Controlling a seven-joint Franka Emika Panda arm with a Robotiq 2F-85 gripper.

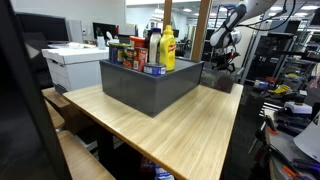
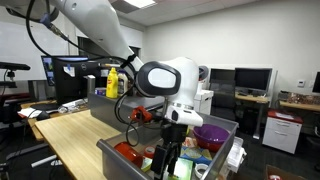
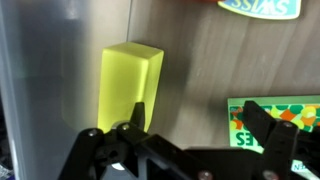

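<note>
My gripper is open, its black fingers set wide apart at the bottom of the wrist view, with nothing held between them. Ahead of the left finger lies a yellow block-shaped item (image 3: 130, 85), close to the grey bin wall (image 3: 45, 95). On the right, a green and white package (image 3: 270, 125) marked with green letters is partly covered by the other finger. A round-edged label reading "SWISS" (image 3: 262, 7) is cut off at the top. In exterior view 2 the white arm (image 2: 172, 95) reaches down into a grey bin of mixed items.
A purple bowl (image 2: 210, 136) and a red item (image 2: 141, 115) are in the bin around the arm. A second grey bin (image 1: 150, 88) holds bottles and cans, including a yellow bottle (image 1: 168, 50). The wooden tabletop (image 1: 175, 125) is largely clear.
</note>
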